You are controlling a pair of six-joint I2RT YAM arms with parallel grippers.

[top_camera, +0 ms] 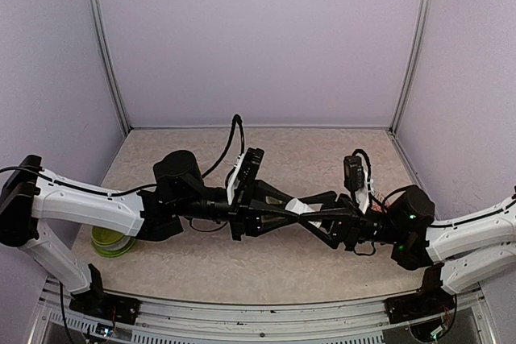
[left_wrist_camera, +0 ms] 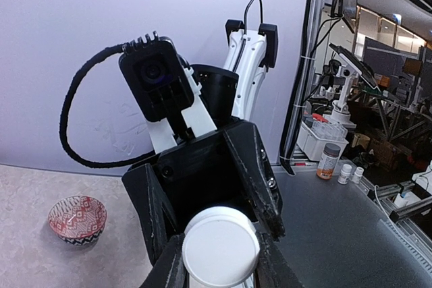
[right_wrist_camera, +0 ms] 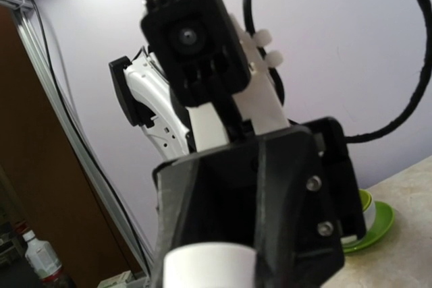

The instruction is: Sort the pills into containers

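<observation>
Above the middle of the table, a small white bottle (top_camera: 298,206) is held level between the two arms. My left gripper (top_camera: 288,210) is shut on it from the left. In the left wrist view its rounded white end (left_wrist_camera: 221,246) fills the space between the fingers. The right gripper (top_camera: 314,213) faces it from the other side, its fingers part open around the bottle's right end. In the right wrist view only a white part of the bottle (right_wrist_camera: 209,266) shows at the bottom edge. Whether the right fingers touch it, I cannot tell.
A red patterned bowl (left_wrist_camera: 77,219) stands on the table. Stacked green dishes (top_camera: 113,241) sit at the table's left, partly behind the left arm. An orange bottle (left_wrist_camera: 329,161) and two small white ones stand on the dark surface outside. The table's back is clear.
</observation>
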